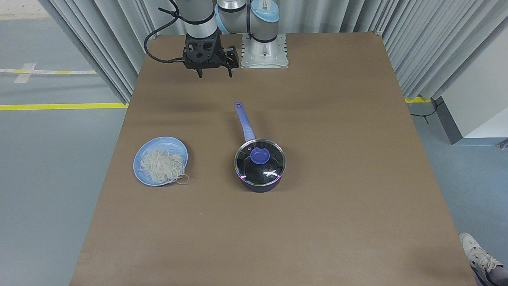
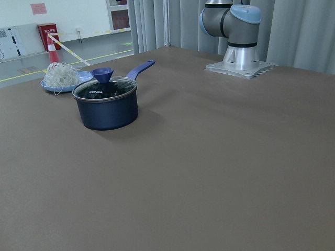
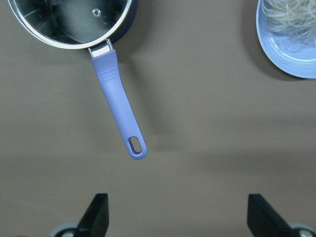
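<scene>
A dark blue saucepan (image 1: 257,178) with a glass lid and blue knob (image 1: 259,155) sits mid-table, its blue handle (image 3: 117,101) pointing toward the arm. Left of it in the front view, a light blue plate (image 1: 143,174) holds a pile of white noodles (image 1: 162,166), one strand over the rim. My gripper hangs above the table at the back, short of the handle's end, open with nothing between its fingers.
The brown table (image 1: 343,200) is otherwise clear, with wide room to the right and in front. The robot base (image 2: 238,68) stands at the back edge. Grey curtains line the rear.
</scene>
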